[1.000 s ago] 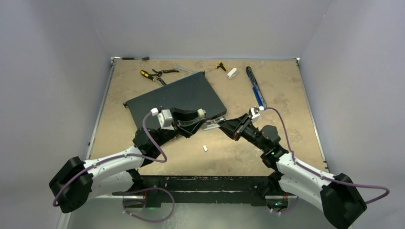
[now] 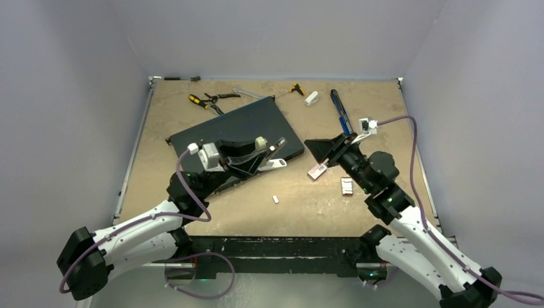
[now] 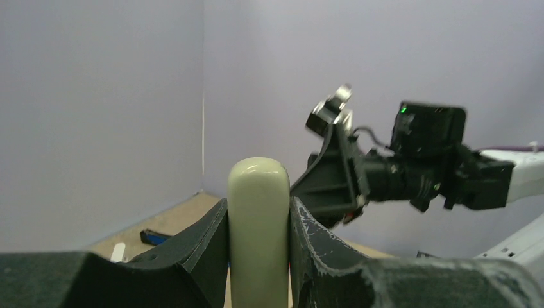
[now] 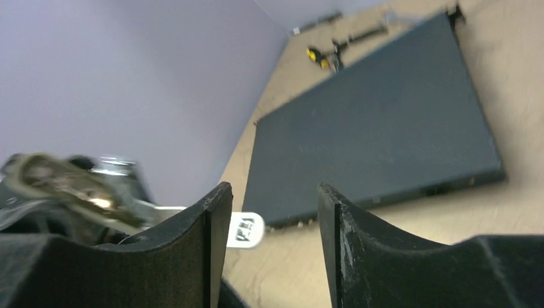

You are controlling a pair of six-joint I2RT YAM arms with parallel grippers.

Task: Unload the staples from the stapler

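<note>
The stapler is held up at the left in my left gripper, its metal parts and white base jutting right. In the left wrist view, my left gripper is shut on its cream end. At the left of the right wrist view the stapler is blurred. My right gripper is apart from it, to the right and raised; in the right wrist view its fingers are parted with nothing between them. Two small staple boxes and a small white piece lie on the table.
A dark flat board covers the left middle. Pliers, a wrench, a white object and blue-black tools lie at the back. The front middle of the table is mostly clear.
My right gripper has moved away from the stapler, up and toward the back right, uncovering the boxes. The left gripper, holding the stapler, has shifted slightly left since a second ago.
</note>
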